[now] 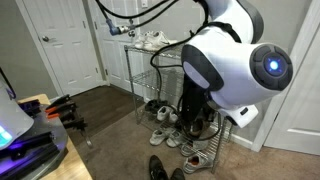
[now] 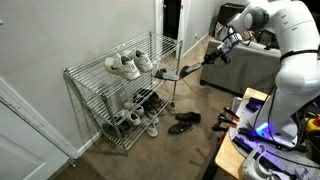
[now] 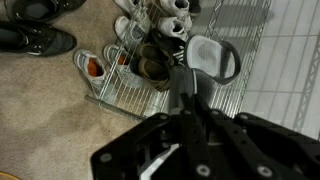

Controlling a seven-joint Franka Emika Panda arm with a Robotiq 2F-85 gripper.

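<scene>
In the wrist view my gripper is shut on a dark, narrow piece of footwear (image 3: 182, 82), seen nearly edge-on; its exact kind is hard to make out. Just beyond it lies a grey slide (image 3: 207, 55) with a black strap, over the wire rack (image 3: 240, 25). From the first exterior view, the white arm (image 1: 225, 65) reaches down at the rack's near end and largely hides the fingers. The second exterior view has the dark gripper (image 2: 207, 62) reaching in from the right, near a grey slide (image 2: 166, 74) beside the rack.
White sneakers (image 2: 122, 66) stand on the top shelf, and several shoes fill the lower levels. Black shoes (image 1: 158, 168) rest on the carpet in front. The carpet (image 1: 110, 130) left of them is clear. A wall stands close behind the rack.
</scene>
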